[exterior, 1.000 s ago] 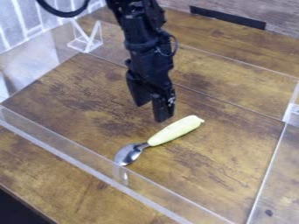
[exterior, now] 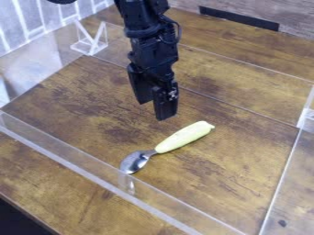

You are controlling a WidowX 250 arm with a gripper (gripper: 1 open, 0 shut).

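Note:
A spoon (exterior: 182, 138) with a thick pale-yellow handle and a metal bowl lies on the brown wooden table (exterior: 73, 110), its bowl toward the lower left. My black gripper (exterior: 160, 108) hangs above the table behind the spoon, apart from it, pointing down and open. I see nothing held in it.
Clear plastic walls (exterior: 98, 173) border the work area at the front, left and right. A small white bracket (exterior: 92, 37) stands at the back left. The table around the spoon is clear.
My gripper has risen a little and shifted slightly left, away from the spoon. The spoon lies as before.

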